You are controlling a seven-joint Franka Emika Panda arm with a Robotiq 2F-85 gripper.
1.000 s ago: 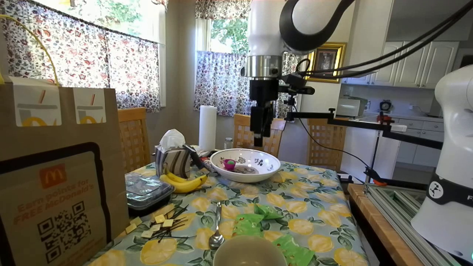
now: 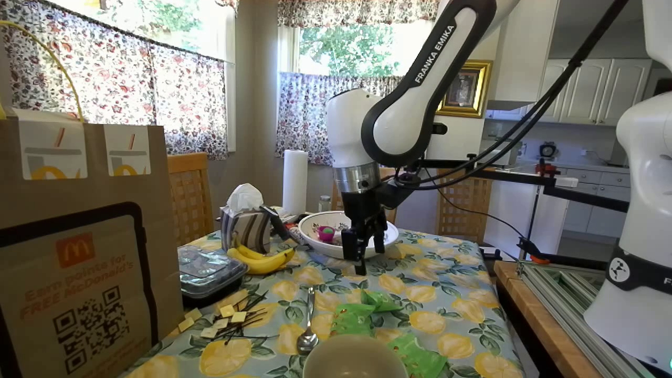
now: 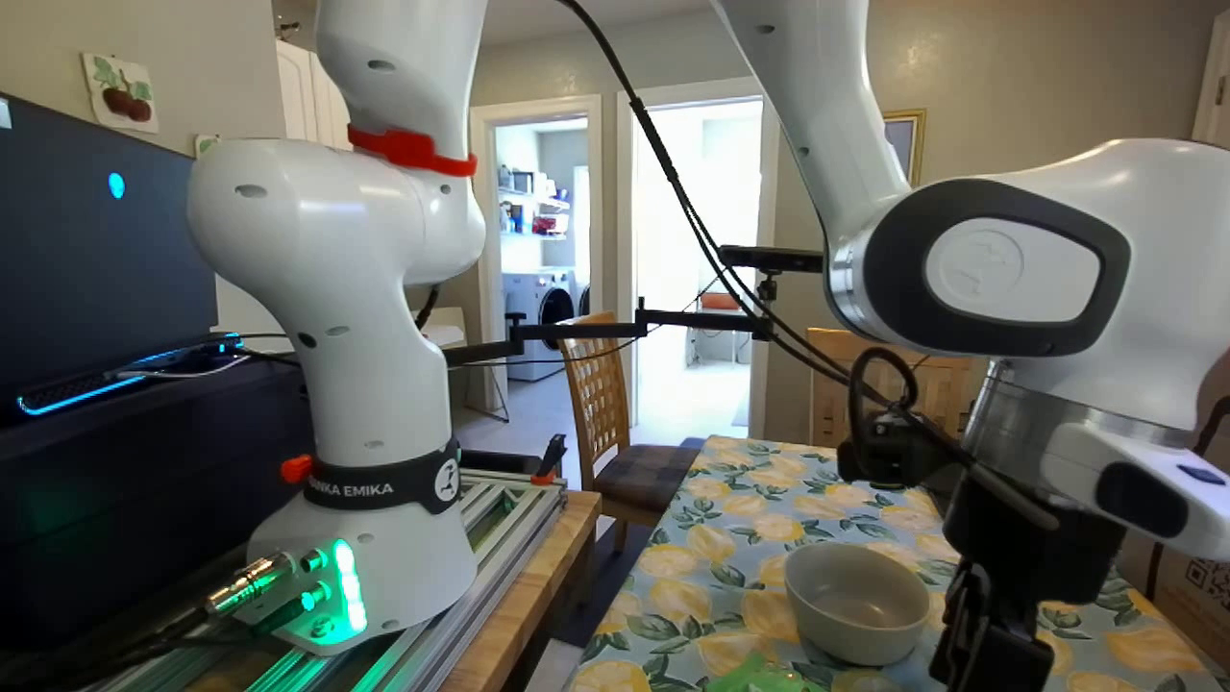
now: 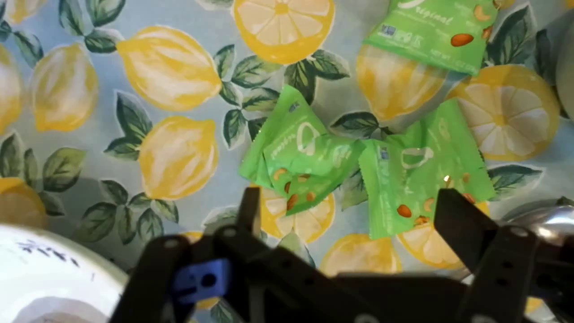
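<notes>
Over the table, in front of the large white bowl [image 2: 310,234], my gripper [image 2: 370,257] points down. In the wrist view its black fingers [image 4: 463,229] stand wide apart, so the gripper is open with nothing held. Below and just ahead of the fingertips lie two green snack packets: a crumpled left one [image 4: 304,153] and a right one [image 4: 425,167], touching or nearly so. A third green packet [image 4: 436,32] lies apart at the top right. Exterior view 1 has the packets [image 2: 353,319] between the white bowl and the beige bowl [image 2: 356,359].
A spoon [image 2: 308,340] lies left of the packets. Bananas [image 2: 261,260], a tissue box [image 2: 245,230], a lidded container [image 2: 211,271] and scattered sticks and squares [image 2: 233,321] fill the left side. A pink cup [image 2: 325,233] sits in the white bowl. The table's right side is clear.
The gripper has come down from above the white bowl to low over the table, nearer exterior view 1. The packets, bowls and spoon have not moved.
</notes>
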